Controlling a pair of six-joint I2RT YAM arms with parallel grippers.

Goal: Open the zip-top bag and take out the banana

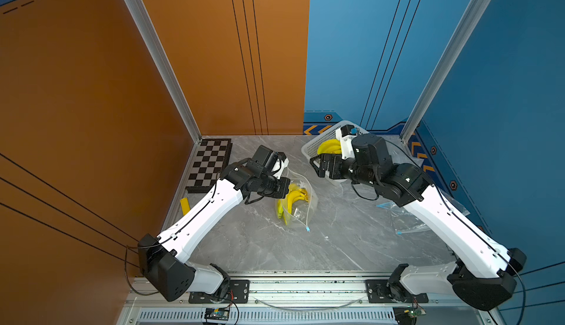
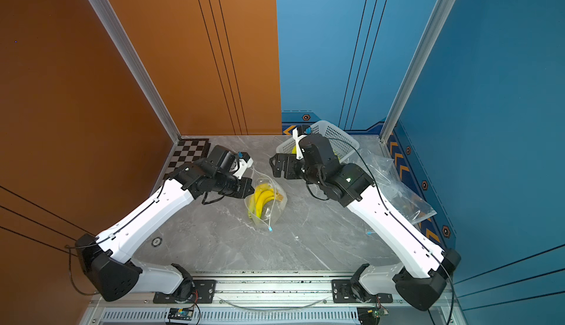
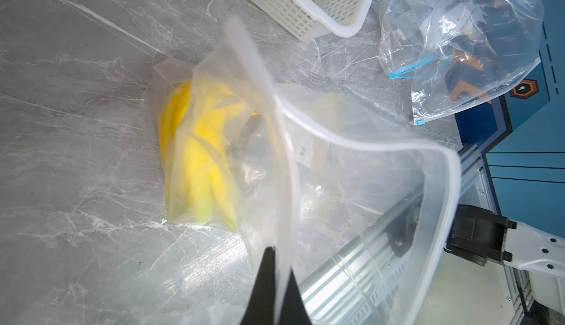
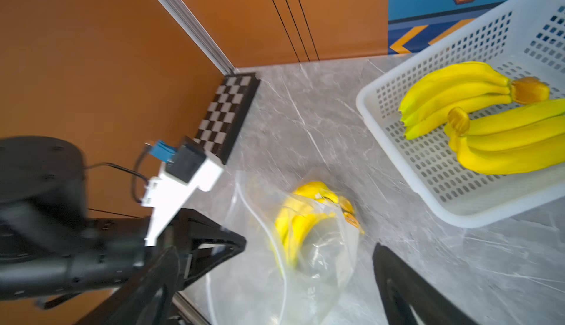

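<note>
A clear zip top bag [image 3: 365,201] stands on the table with its mouth spread wide, and a bunch of yellow bananas [image 3: 200,154] rests at its bottom. My left gripper is shut on the bag's rim, which runs between its fingertips in the left wrist view. Through the bag's mouth the bananas [image 4: 300,219] show in the right wrist view too. My right gripper is open and empty, with its blurred fingers [image 4: 406,289] well apart; it hangs up and to the right of the bag, clear of it.
At the back right a white basket [image 4: 429,189] holds more bananas. Empty clear bags [image 3: 459,36] lie along the right side. A checkered board [image 1: 209,163] sits at the left. Bare table lies in front of the bag.
</note>
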